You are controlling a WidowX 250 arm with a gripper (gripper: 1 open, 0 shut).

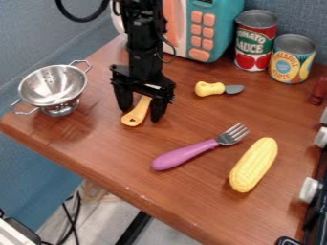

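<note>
My black gripper (pixel 141 103) is low over the wooden table, its two fingers down on either side of a yellow plastic spoon (pixel 136 114) at the left-middle. Whether the fingers are closed on the spoon or just around it I cannot tell. The spoon's rounded end sticks out toward the front, and part of it is hidden by the gripper.
A steel colander (pixel 52 88) sits at the left. A purple-handled fork (pixel 185 154) and toy corn (pixel 253 166) lie at front right. A yellow-handled knife (pixel 212 89), two cans (pixel 254 43) and a teal toy microwave (pixel 202 29) are behind. Bare table (pixel 128 163) shows in front.
</note>
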